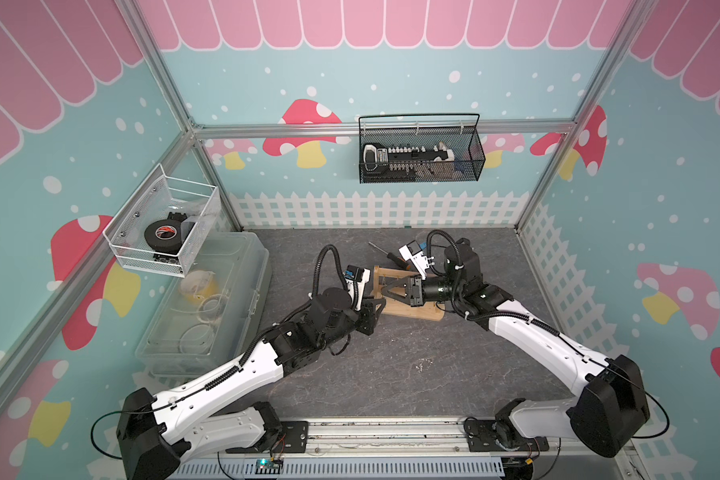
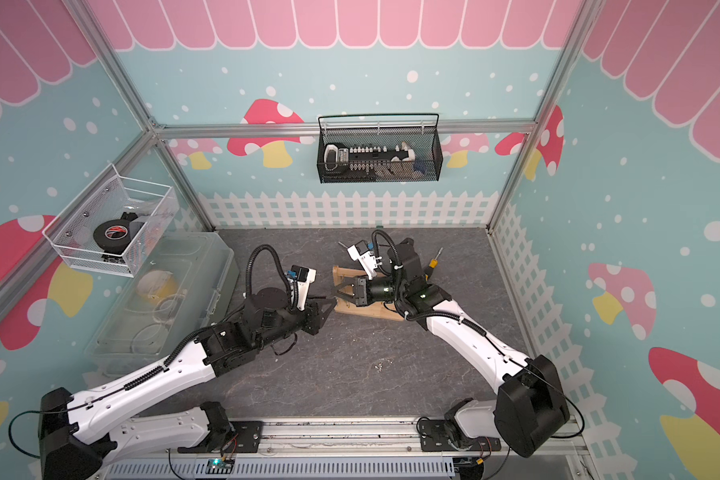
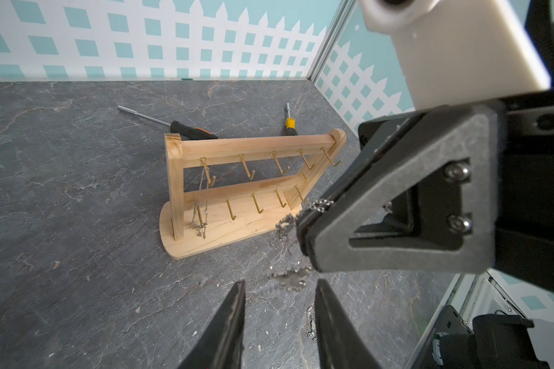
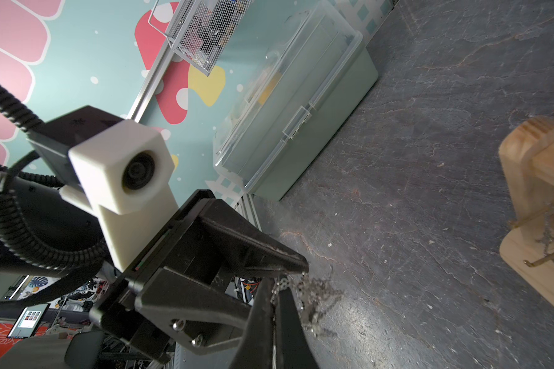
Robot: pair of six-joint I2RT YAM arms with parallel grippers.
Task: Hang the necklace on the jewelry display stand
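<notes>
The wooden stand with brass hooks carries a chain at its left end. A silver necklace dangles from my right gripper's tips, which are shut on it. In the left wrist view, the right gripper and its dangling chain are close above my left gripper, whose fingers stand apart, with nothing clearly between them. Another chain lies on the table in front of the stand.
Two screwdrivers lie behind the stand. A clear storage box occupies the left side, under a white wire basket. A black basket hangs on the back wall. The front table is mostly clear.
</notes>
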